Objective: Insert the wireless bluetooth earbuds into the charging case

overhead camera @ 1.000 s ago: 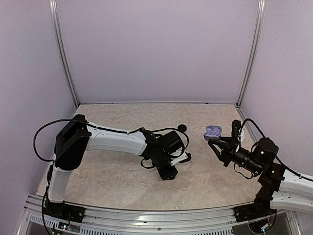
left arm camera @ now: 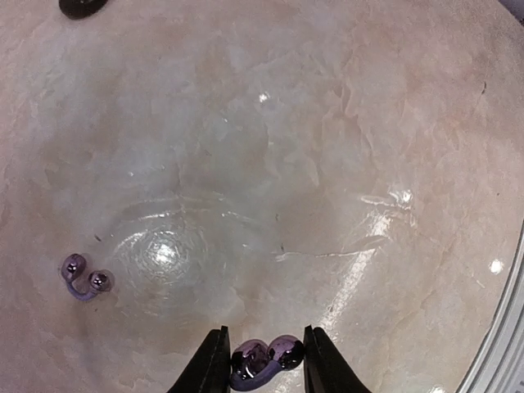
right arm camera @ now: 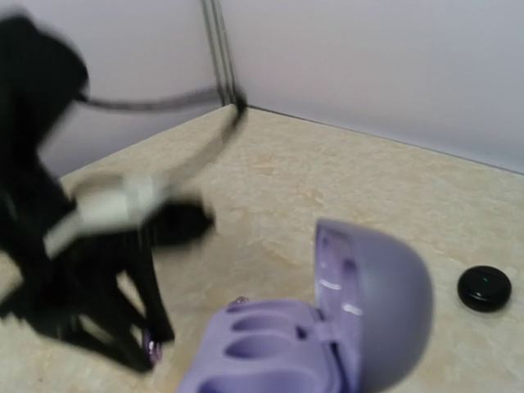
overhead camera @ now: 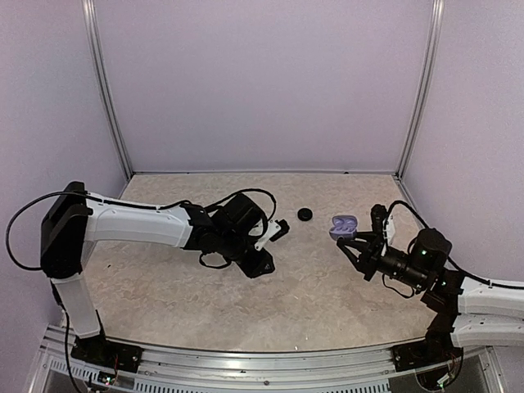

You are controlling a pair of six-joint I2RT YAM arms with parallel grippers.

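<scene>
Held up off the table by my right gripper [overhead camera: 348, 244] is the purple charging case [overhead camera: 344, 227]. Its lid [right arm camera: 385, 303] stands open and the hollows in its base [right arm camera: 258, 352] look empty in the right wrist view, where my right fingers are out of sight. A shiny purple clip-shaped earbud [left arm camera: 266, 362] sits between the fingertips of my left gripper, which is shut on it. The other earbud [left arm camera: 86, 278] lies on the table, to the left in the left wrist view. My left gripper is apart from the case, at its left.
A round black disc [overhead camera: 304, 214] lies on the table behind and between the arms. The middle and front of the table [overhead camera: 311, 303] are bare. A metal rail [overhead camera: 262, 362] runs along the front edge.
My left arm has moved left and toward the back of the table. The right gripper and the case have shifted slightly left.
</scene>
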